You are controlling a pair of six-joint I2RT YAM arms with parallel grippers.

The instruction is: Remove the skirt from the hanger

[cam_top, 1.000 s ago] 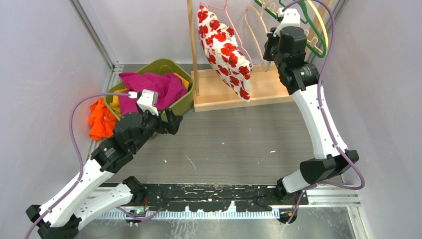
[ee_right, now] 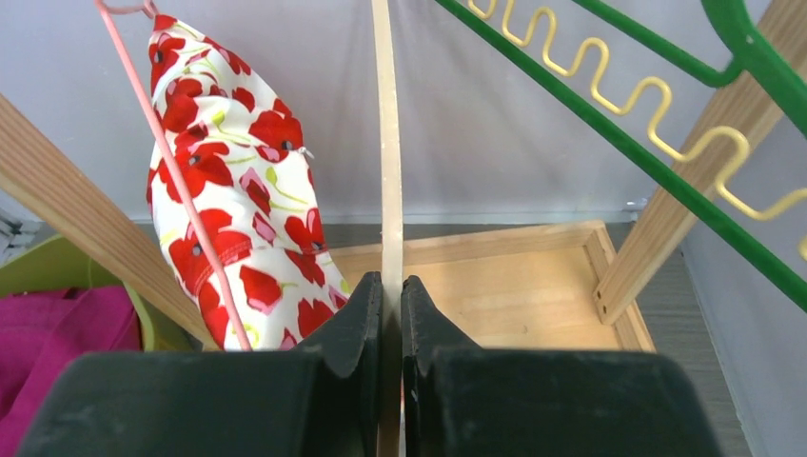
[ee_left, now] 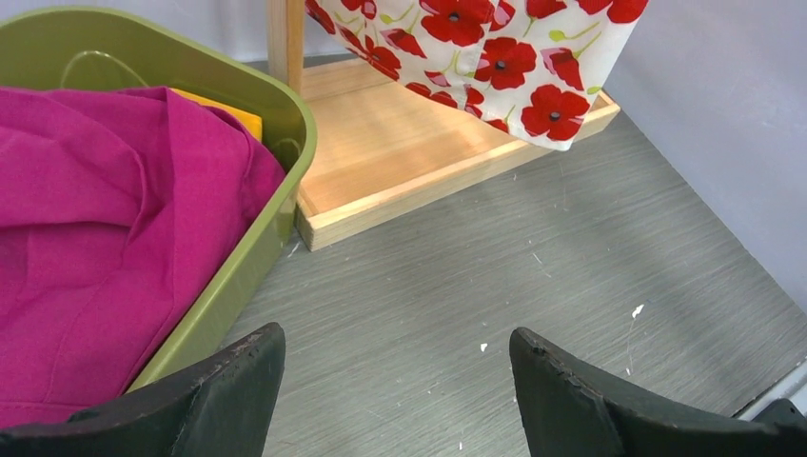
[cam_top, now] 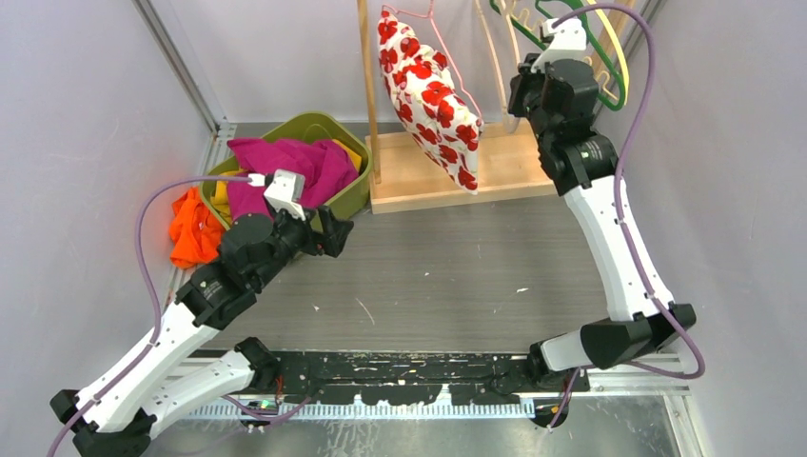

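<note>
The skirt, white with red flowers, hangs from a pink hanger on the wooden rack; its lower part also shows at the top of the left wrist view. My left gripper is over the floor in front of the bin, apart from the skirt. Its fingers are part open with nothing between them. At the rack, right of the skirt, my right gripper is shut on the edge of a beige hanger. No cloth shows on that hanger in the right wrist view.
An olive bin with magenta and yellow cloth stands left of the wooden rack. Orange cloth lies beside it. Green and yellow hangers hang close to the right gripper. The middle of the floor is clear.
My right gripper and the beige hanger are slightly further right than they were a second ago. The left arm shifted slightly; the skirt looks unmoved.
</note>
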